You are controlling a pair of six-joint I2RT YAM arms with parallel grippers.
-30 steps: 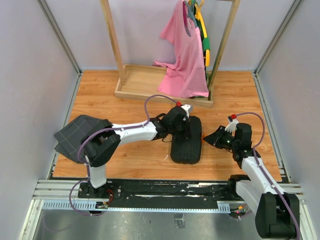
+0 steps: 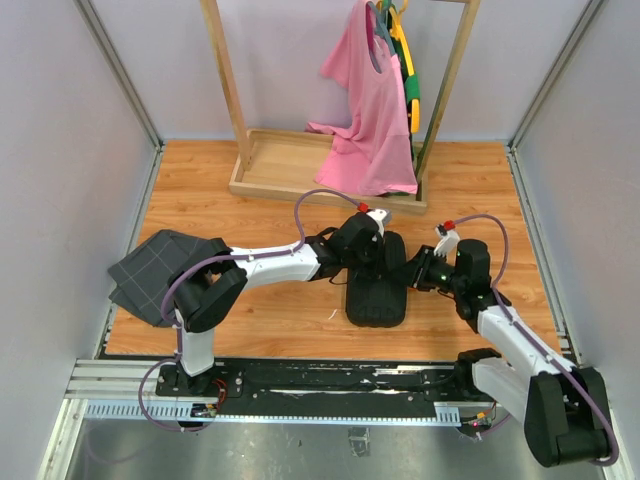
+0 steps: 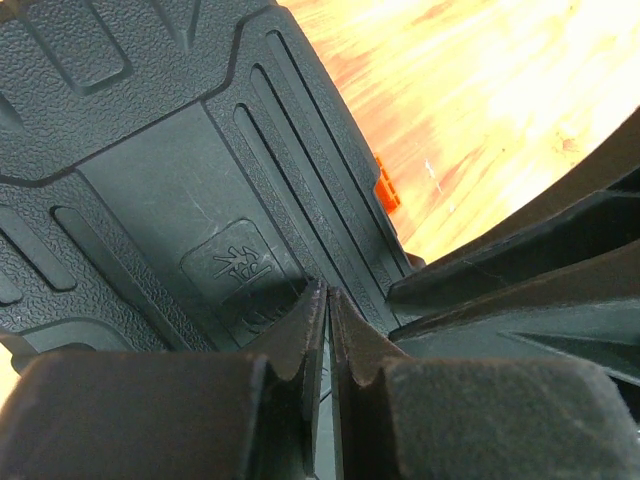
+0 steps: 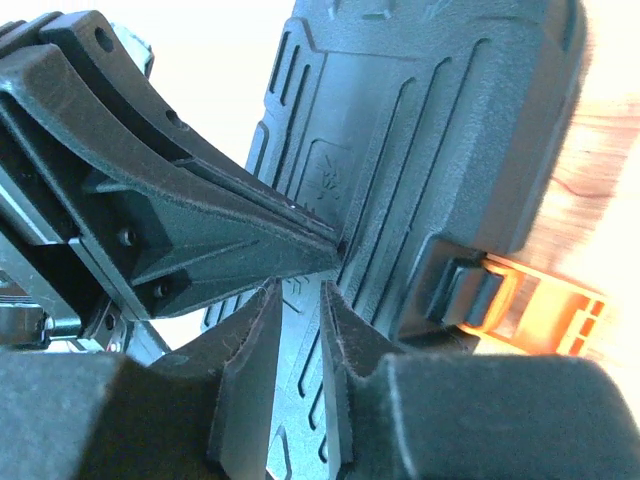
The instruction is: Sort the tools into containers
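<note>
A black hard tool case (image 2: 375, 300) with moulded ridges lies closed on the wooden table. My left gripper (image 2: 383, 262) reaches over it from the left, its fingertips down on the lid in the left wrist view (image 3: 325, 295); it looks shut, though what is between its fingers cannot be seen. My right gripper (image 2: 410, 270) is at the case's right side. In the right wrist view its fingertips (image 4: 300, 295) sit close together over the lid, beside an orange latch (image 4: 550, 315) on the case's edge. How far they are apart is hard to tell.
A wooden rack (image 2: 270, 180) with a pink shirt (image 2: 360, 160) and other hanging items stands at the back. Dark grey folded cloth or mats (image 2: 145, 275) lie at the left. The table is clear in front of the rack at left and around the right arm.
My right gripper has moved left, onto the case. My left gripper has shifted slightly right, and the case slightly with it.
</note>
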